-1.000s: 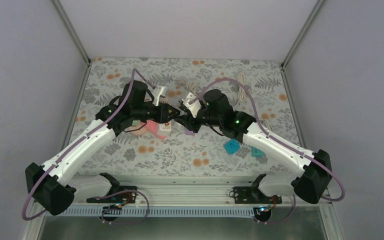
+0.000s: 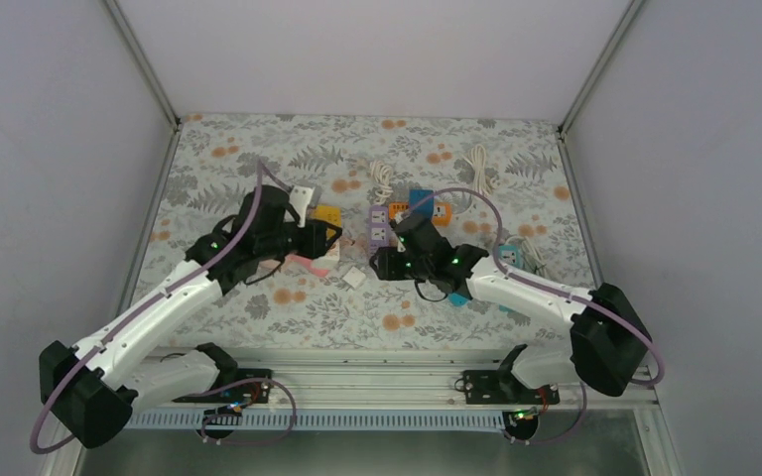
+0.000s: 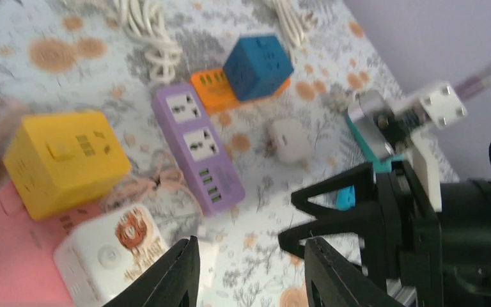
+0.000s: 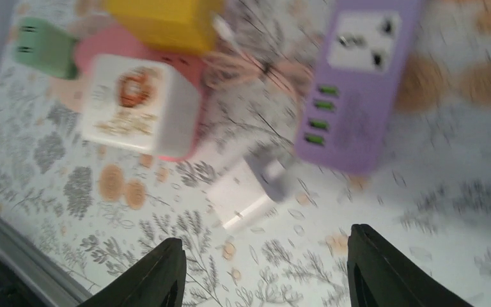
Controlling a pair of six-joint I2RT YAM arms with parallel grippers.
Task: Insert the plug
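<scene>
A purple power strip lies mid-table, also in the right wrist view [image 4: 351, 115]. Beside its lower end a small white plug adapter [image 4: 243, 192] lies on the cloth. My left gripper is above the white and pink blocks, its fingers apart with nothing visible between them. My right gripper stands open over the table, right of the left one, nothing between its fingers.
An orange strip [image 3: 211, 89], a blue block [image 3: 256, 67], a yellow block [image 3: 67, 160] and several coiled cables surround the purple strip. Teal pieces [image 2: 508, 260] lie at the right.
Both grippers have drawn apart: the left moved back leftward, the right moved down toward the near side and right, uncovering the purple strip in the top view.
</scene>
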